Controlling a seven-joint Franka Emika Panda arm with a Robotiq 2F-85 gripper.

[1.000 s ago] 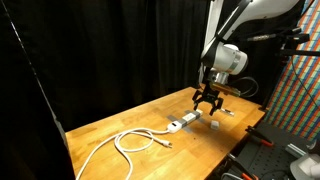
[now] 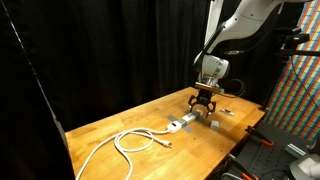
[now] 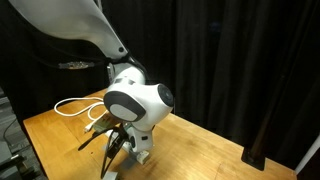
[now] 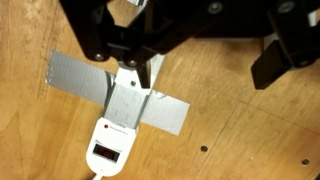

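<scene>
A long white power strip [image 2: 180, 124] lies on the wooden table, held down by grey tape. From above, the wrist view shows the strip's end [image 4: 106, 147] with a small dark display, and the grey tape [image 4: 165, 112] crossing over its body. My gripper [image 2: 203, 103] points down close over the far end of the strip. Its dark fingers [image 4: 268, 68] are spread wide, one overlapping the strip in view and the other over bare wood. Nothing is seen gripped between them. The arm's own parts hide the upper part of the strip in the wrist view.
A white cable [image 2: 125, 148] loops across the table's left side. A small pale block [image 2: 214, 124] sits to the right of the strip, and a small light item [image 2: 228, 112] lies farther right. Dark curtains [image 3: 225, 70] stand behind the table. Its front middle is bare.
My gripper has shifted left and a little lower, nearer the strip. The strip, cable and block have stayed in place.
</scene>
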